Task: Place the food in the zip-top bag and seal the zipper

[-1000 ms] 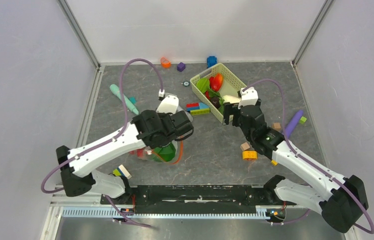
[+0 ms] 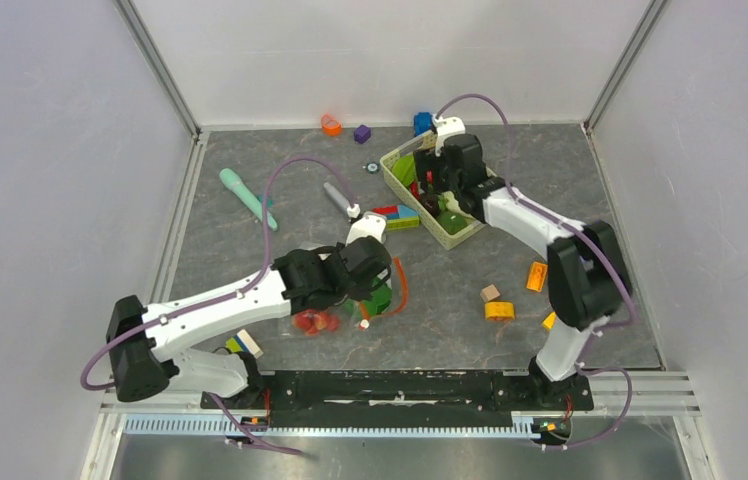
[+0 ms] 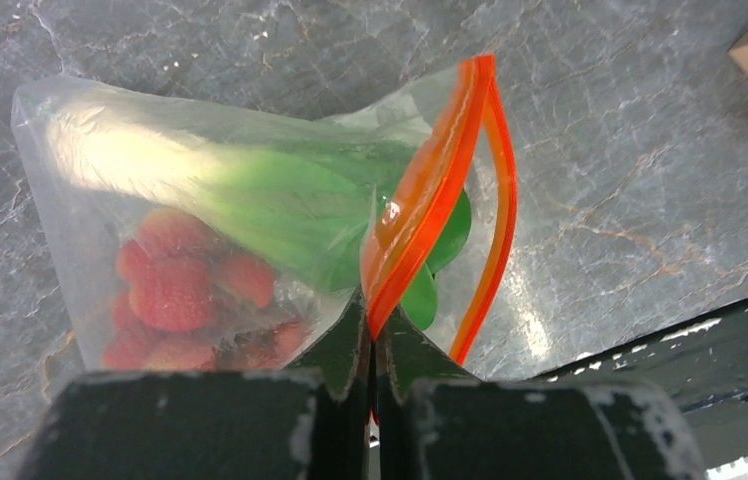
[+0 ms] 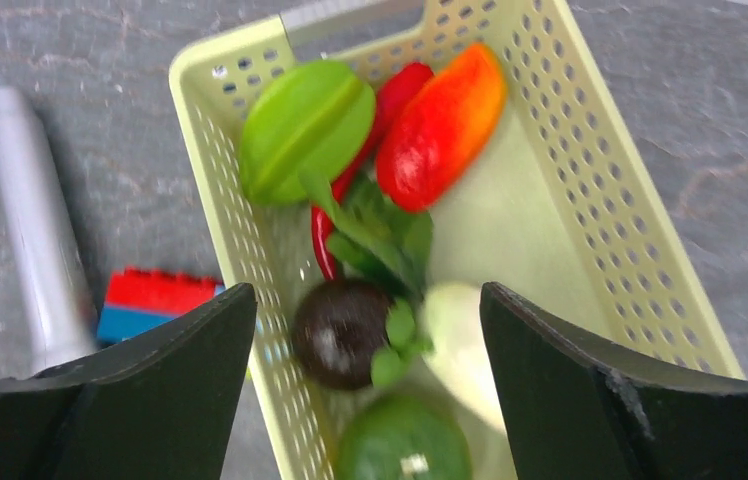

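A clear zip top bag (image 3: pixel 90 180) with an orange zipper (image 3: pixel 435 200) lies on the table, holding red berry-like food (image 3: pixel 175 295) and green leafy food (image 3: pixel 300 205). My left gripper is shut on the bag's zipper edge. My right gripper hangs open over the cream basket (image 4: pixel 610 190), which holds a green starfruit (image 4: pixel 305 130), red peppers (image 4: pixel 440 125), greens, a dark round item (image 4: pixel 335 333), a pale item and a green round item (image 4: pixel 400 450).
Loose blocks, a grey cylinder (image 4: pixel 30 200) and a mint club-shaped object (image 2: pixel 245 195) surround the basket and bag. Yellow blocks (image 2: pixel 499 311) lie at the front right. The middle right of the table holds a few loose blocks, with my right arm reaching across it.
My right arm has swung up and back over the basket. My left gripper and the bag shifted right.
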